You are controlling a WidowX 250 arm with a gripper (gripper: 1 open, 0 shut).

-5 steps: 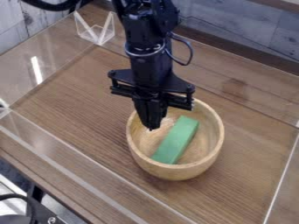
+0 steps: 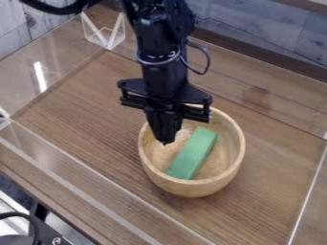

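Note:
A round cream bowl [image 2: 160, 176] sits on the wooden table with a long green block [image 2: 192, 153] lying inside it on the right half. The black gripper [image 2: 163, 128] hangs from the top of the view over the back left part of the bowl, its lower tip near the rim. Whether its fingers are open or shut cannot be seen clearly.
Bare wooden table [image 2: 71, 129] surrounds the bowl, with free room to the left and right. A white object shows at the top left, and a dark round part with cables lies at the bottom left corner.
The gripper has shifted very slightly; the bowl and green block look unmoved.

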